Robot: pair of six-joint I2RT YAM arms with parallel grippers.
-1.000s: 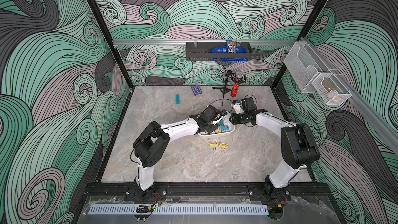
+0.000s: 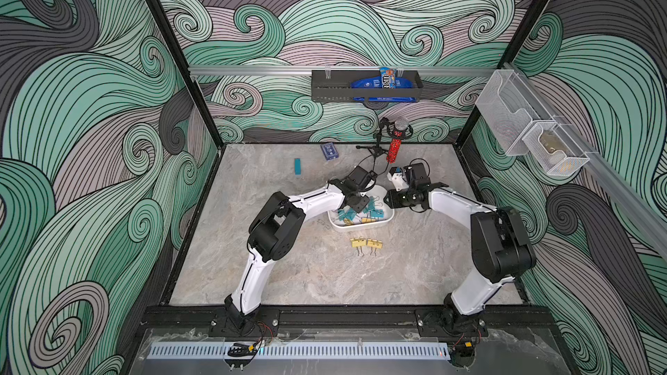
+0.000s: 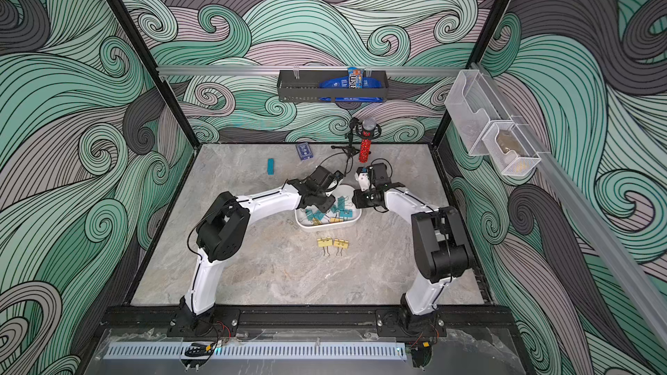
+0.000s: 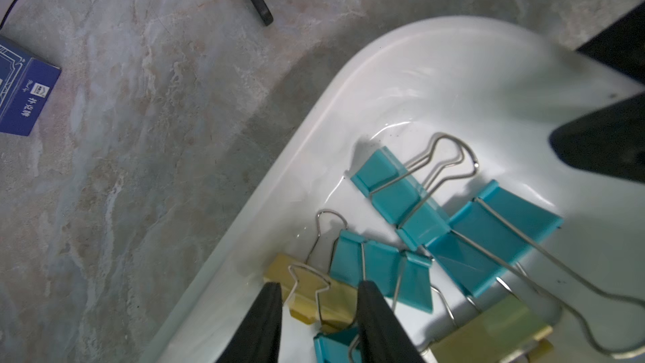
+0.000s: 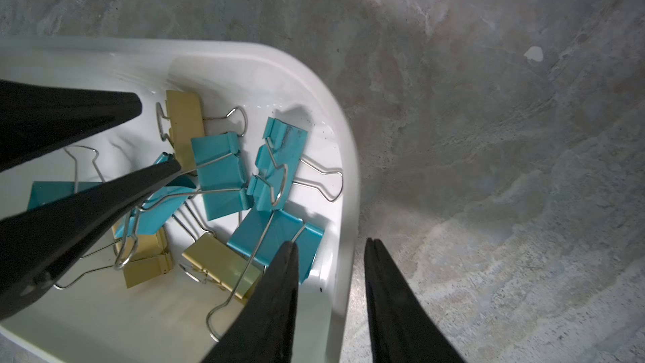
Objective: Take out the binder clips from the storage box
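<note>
A white storage box [image 2: 361,225] holds teal binder clips [image 4: 383,262] and yellow binder clips [image 5: 218,262] in a jumble. My left gripper is over it, part open, its fingertips low by a yellow and a teal clip; whether anything sits between them is unclear. My right gripper is shut on the box's rim at its right end, a finger either side of the wall. In front of the box, two yellow clips [image 2: 366,243] lie on the table.
A microphone [image 2: 393,146] on a stand is behind the box, with a blue card box [image 2: 329,151] and a teal bar [image 2: 297,166] to its left. The table's left and front areas are otherwise clear.
My left arm has moved back and up over the box since a second ago. My right arm has barely moved.
</note>
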